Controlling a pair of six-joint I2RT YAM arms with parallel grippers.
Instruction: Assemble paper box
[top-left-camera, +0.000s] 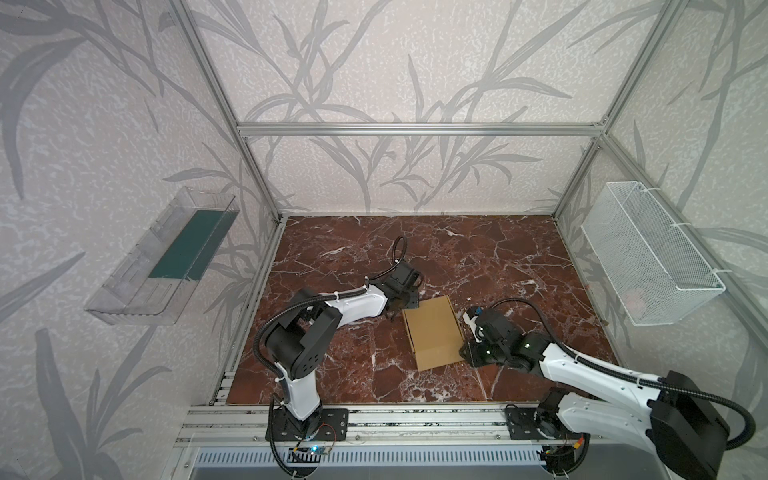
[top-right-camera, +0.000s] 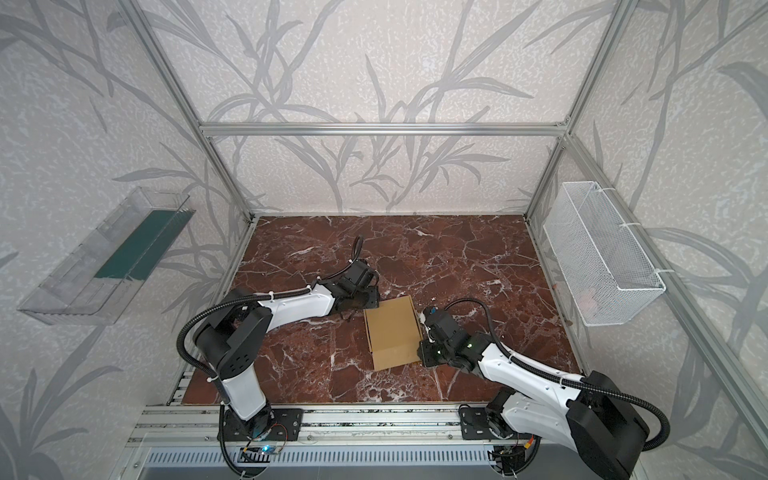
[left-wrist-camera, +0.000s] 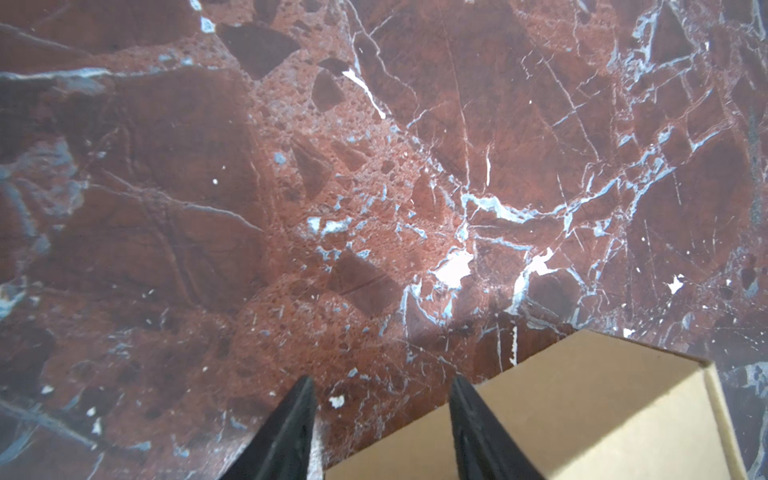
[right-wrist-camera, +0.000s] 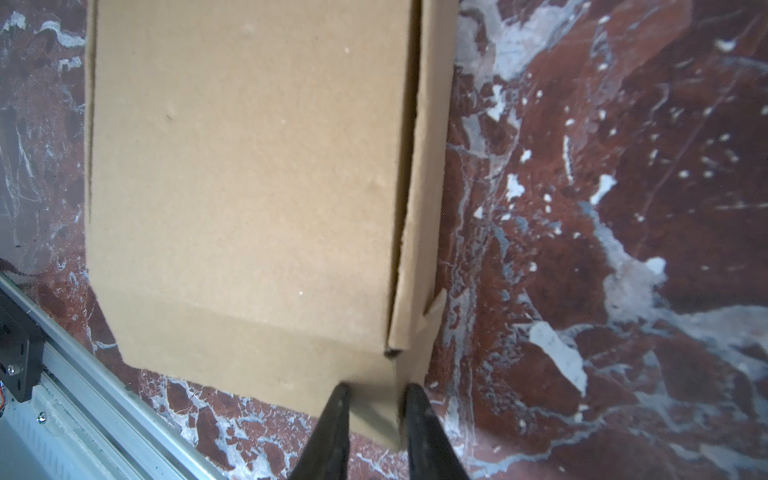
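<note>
A brown cardboard box (top-left-camera: 435, 331) lies on the table, its large lid panel down over the top. Its front flap (right-wrist-camera: 240, 352) slants down from the lid, and a narrow gap runs along the right side wall (right-wrist-camera: 428, 160). My right gripper is shut on the front right corner of the box, where flap and side meet. At the back left corner is my left gripper, its fingers apart. Beyond them a box wall (left-wrist-camera: 560, 392) crosses the lower part of the left wrist view; whether they touch it cannot be told.
The red marble table (top-left-camera: 344, 248) is clear behind the box and on both sides. A clear bin (top-left-camera: 160, 264) hangs at the left wall, a white wire basket (top-left-camera: 656, 256) at the right. A metal rail (right-wrist-camera: 104, 400) runs along the front edge.
</note>
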